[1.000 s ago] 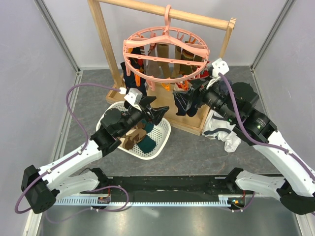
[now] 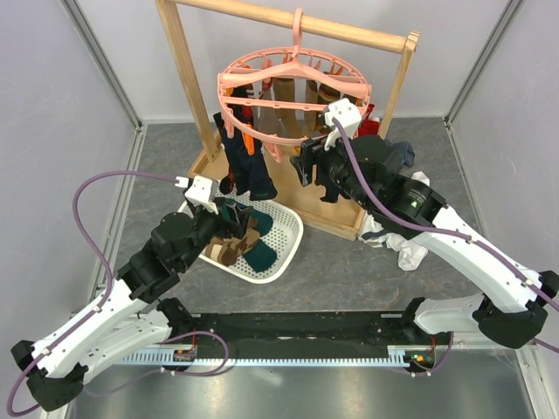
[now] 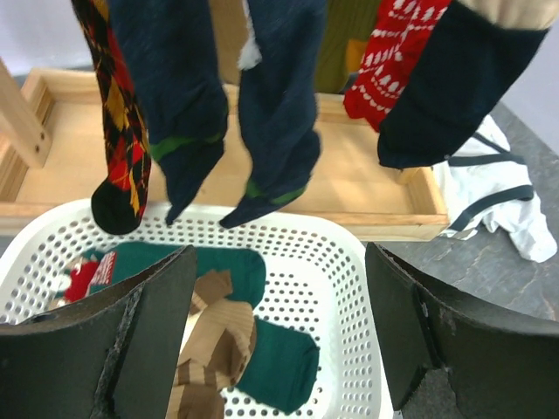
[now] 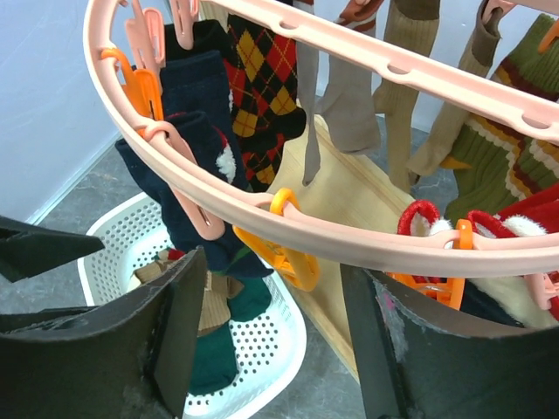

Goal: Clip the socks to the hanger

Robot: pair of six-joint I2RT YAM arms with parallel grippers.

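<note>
A pink round hanger (image 2: 294,80) hangs from the wooden bar with socks clipped round it, among them dark navy socks (image 3: 275,131) and an argyle sock (image 4: 262,113). My right gripper (image 2: 316,162) is just below the ring's front, its fingers spread around a yellow clip (image 4: 293,262) in the right wrist view, not visibly closed on it. My left gripper (image 2: 229,220) hangs open over the white basket (image 3: 341,288), which holds loose brown socks (image 3: 218,340) and green socks (image 3: 279,375); nothing shows between its fingers.
The wooden stand (image 2: 192,87) surrounds the hanger. A white cloth (image 2: 406,249) lies at the right on the grey floor. Side walls bound the workspace, with bare floor in front of the stand's right part.
My right gripper has moved left along the front of the ring. My left gripper has drawn back toward the lower left over the basket.
</note>
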